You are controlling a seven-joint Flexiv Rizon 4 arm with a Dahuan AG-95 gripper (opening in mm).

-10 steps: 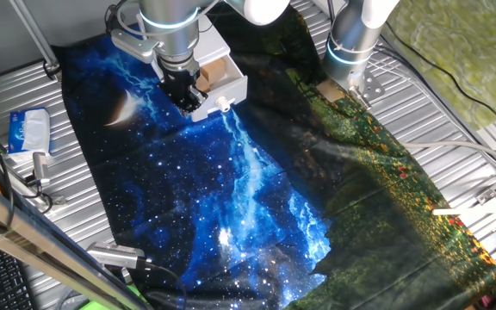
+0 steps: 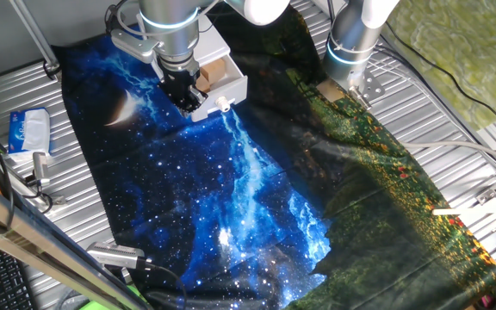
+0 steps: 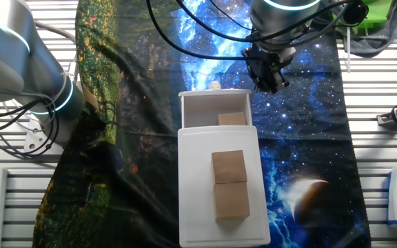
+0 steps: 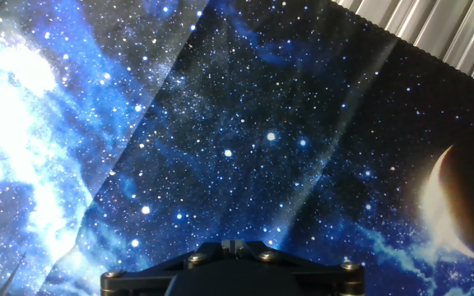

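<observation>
A white cabinet (image 3: 195,186) stands on the star-patterned cloth, and its drawer (image 3: 198,109) is pulled out. One brown block (image 3: 231,119) lies inside the drawer, partly hidden by the cabinet top. Two more brown blocks, one (image 3: 229,166) nearer the drawer and another (image 3: 231,201) touching it, rest on top of the cabinet. My black gripper (image 3: 273,84) hangs beside the drawer's front corner, apart from the blocks. In the wrist view the gripper looks shut, its fingertips together at the bottom edge, nothing visible between them. Only cloth lies beyond.
A white knob (image 2: 223,104) sticks out from the drawer front. The base of my own arm (image 2: 351,52) stands beside the cloth. A blue-and-white packet (image 2: 29,132) lies on the slatted table. The starry cloth (image 2: 213,198) in front of the drawer is clear.
</observation>
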